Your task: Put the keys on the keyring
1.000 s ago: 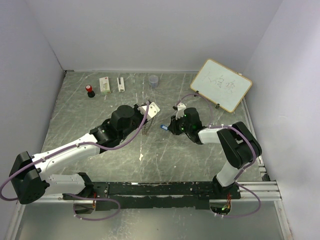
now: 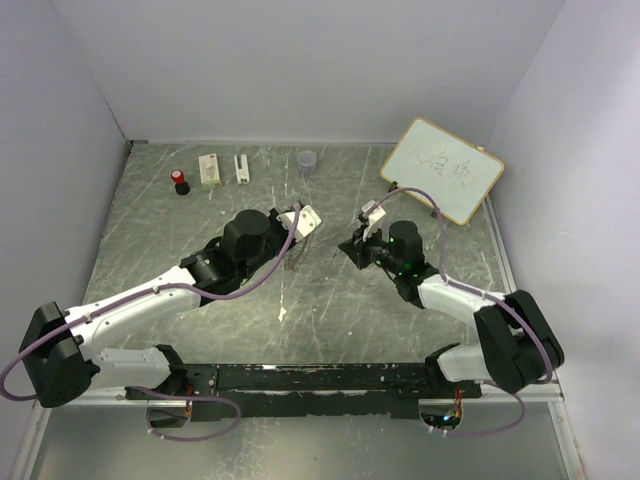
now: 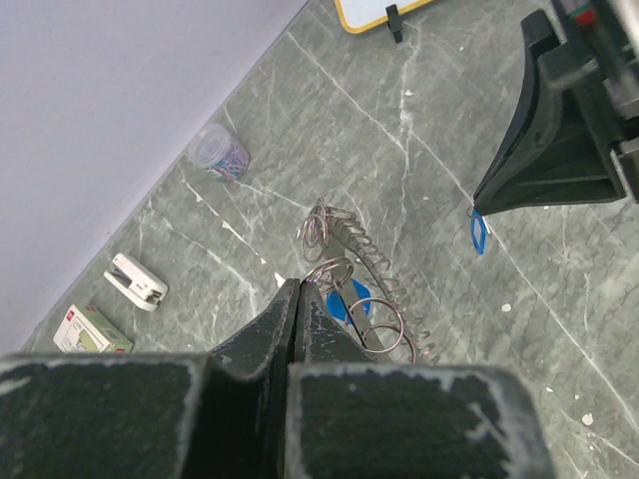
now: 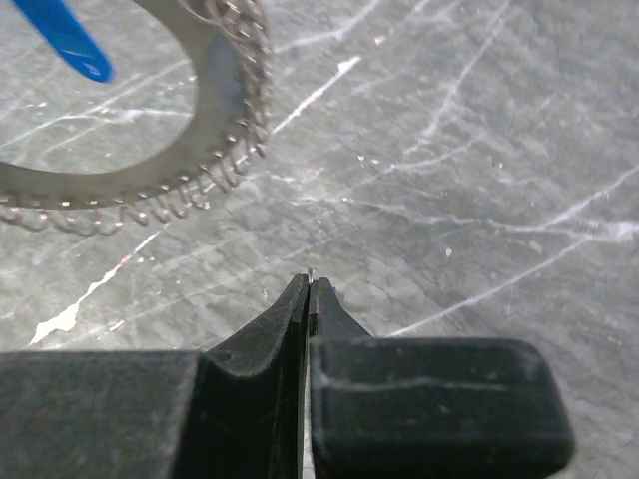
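Note:
In the left wrist view my left gripper is shut on the keyring, a metal band edged with wire coils and carrying thin loops. A blue piece shows inside the band. The right wrist view gives the band up close at upper left, with a blue tag within it. My right gripper is shut and apart from the ring. At its tip hangs a small blue-outlined key, seen in the left wrist view; only a sliver of metal shows between the fingertips in its own view.
A clear tub, a stapler, a small box and a red-topped stamp stand along the back. The whiteboard lies at back right. Free grey table surrounds the front of both grippers.
My right gripper has moved a little and its arm has swung to the right and forward. The blue key at its tip now looks much thinner from above. The left arm stayed still.

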